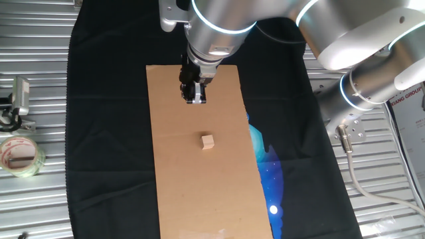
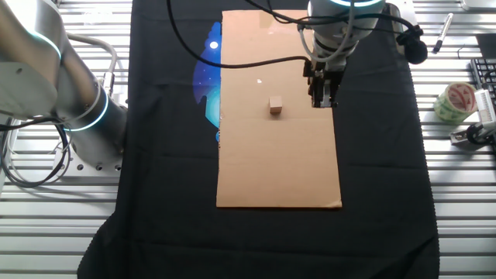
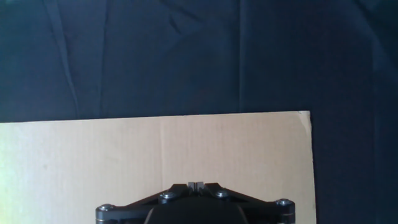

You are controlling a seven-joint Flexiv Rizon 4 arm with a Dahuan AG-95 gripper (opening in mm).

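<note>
A small light-wooden cube rests on the brown cardboard sheet, near its middle. The same cube shows in exterior view 2, with nothing touching it. My gripper is above the cardboard's far part in exterior view 1, clear of the cube. Exterior view 2 has the gripper at the sheet's right edge. In the wrist view, the gripper has its fingertips together, nothing visible between them. Only cardboard and dark cloth lie beneath that view; the cube is outside it.
Black cloth surrounds the cardboard. A blue printed shape lies along one edge of the sheet. Off the cloth stands a roll of tape on the slatted metal table. The cardboard around the cube is free.
</note>
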